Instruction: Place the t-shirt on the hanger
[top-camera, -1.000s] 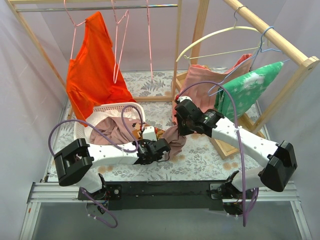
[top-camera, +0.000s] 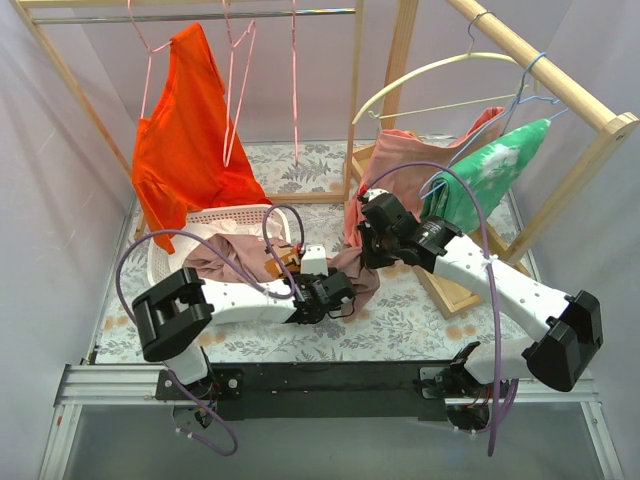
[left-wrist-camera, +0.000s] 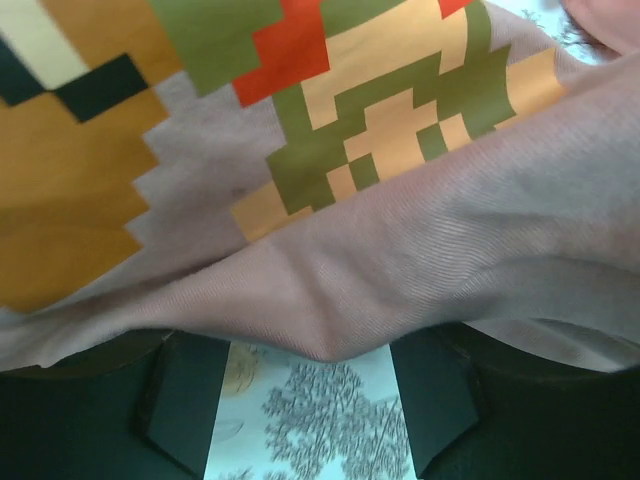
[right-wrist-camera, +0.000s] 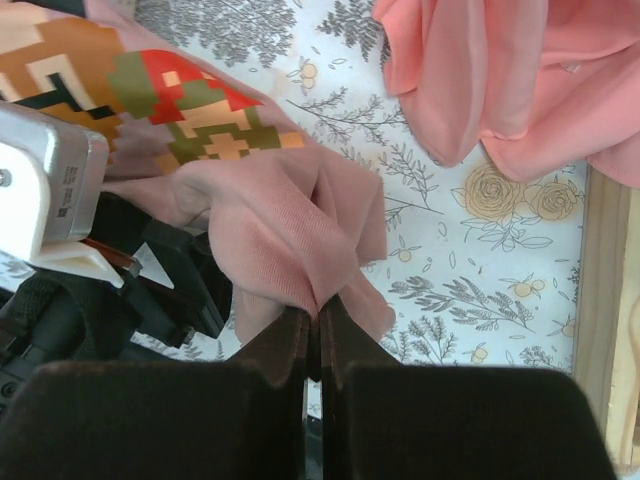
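Observation:
A mauve t-shirt with a pixel print (left-wrist-camera: 390, 130) (right-wrist-camera: 280, 220) trails from the white basket (top-camera: 160, 265) toward the middle. My right gripper (top-camera: 368, 250) is shut on a gathered fold of it, above the floral table. My left gripper (top-camera: 325, 300) is low beside the hanging cloth, its two fingers apart with table showing between them and fabric across their tips; whether it touches a layer there is unclear. Pink hangers (top-camera: 228, 140) hang from the rail, an orange shirt on the left one.
At right, pink (top-camera: 400, 160) and green (top-camera: 480, 175) garments hang on hangers from a wooden rack (top-camera: 555, 85), above a wooden frame (right-wrist-camera: 600, 300). Wooden posts border the area. Some bare table (top-camera: 420, 340) shows at front.

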